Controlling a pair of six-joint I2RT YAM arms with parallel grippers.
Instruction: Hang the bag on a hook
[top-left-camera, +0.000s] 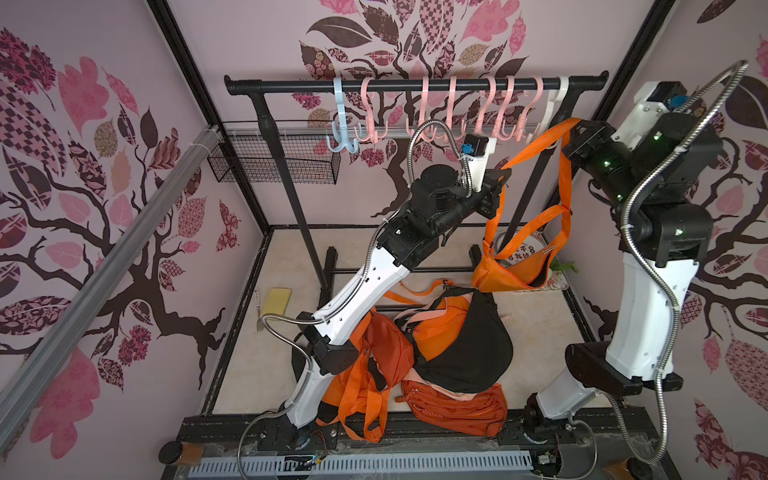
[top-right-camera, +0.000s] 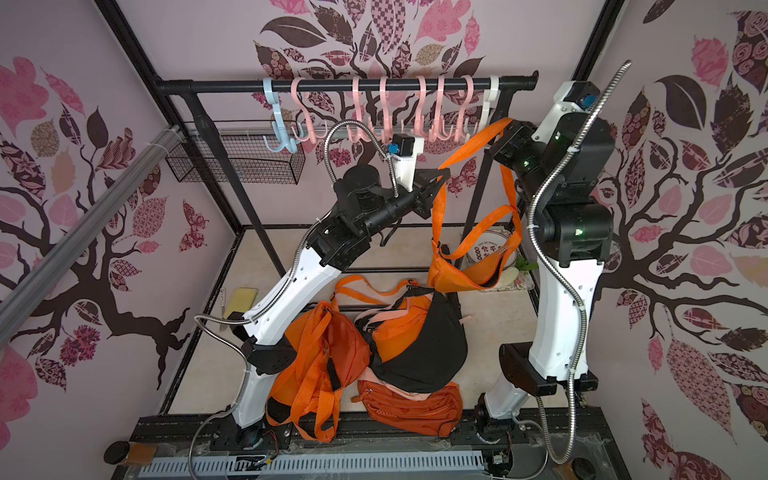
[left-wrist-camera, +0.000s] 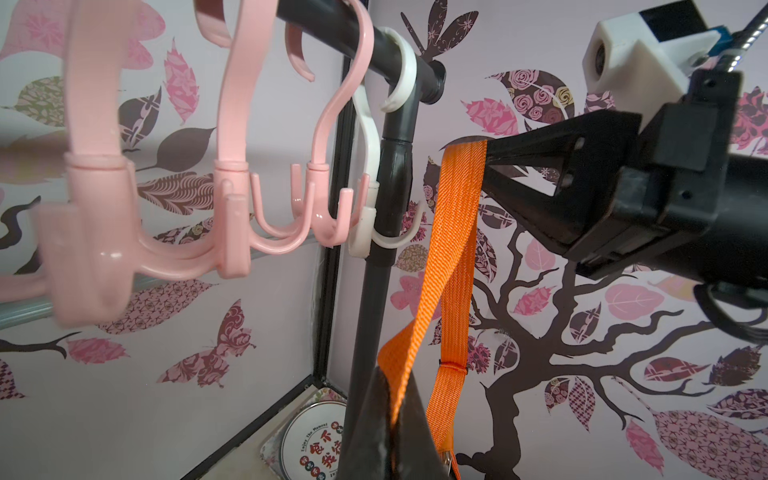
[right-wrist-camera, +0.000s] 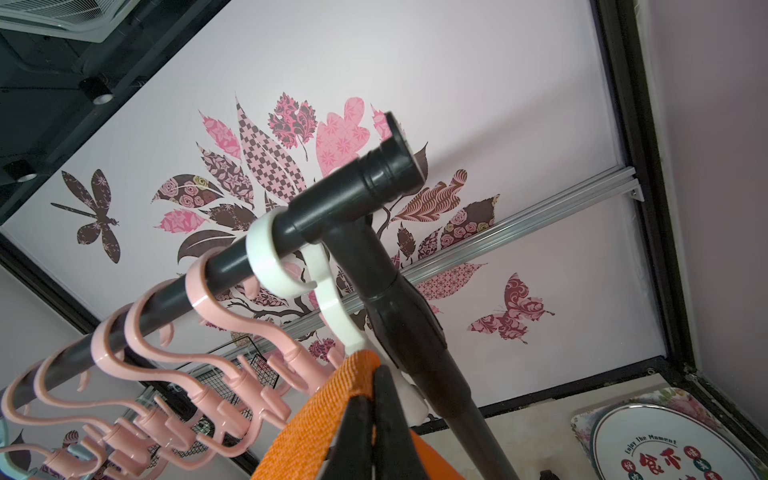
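Note:
An orange bag (top-left-camera: 512, 276) hangs in the air by its strap (left-wrist-camera: 456, 208), stretched between both grippers at the rack's right end. My left gripper (top-left-camera: 497, 180) is shut on the strap's lower stretch. My right gripper (top-left-camera: 572, 132) is higher and farther right, shut on the strap's top. Pink hooks (left-wrist-camera: 248, 96) hang on the black bar (top-right-camera: 344, 85), with a white hook at the right end; in the left wrist view they are left of the raised strap. In the right wrist view the strap partly covers the white hook's lower part.
More orange and black bags (top-left-camera: 464, 352) lie piled on the floor below. A blue hook (top-left-camera: 340, 120) hangs at the bar's left. A wire basket (top-right-camera: 224, 160) sits behind the rack, and a round plate lies flat at the back right floor.

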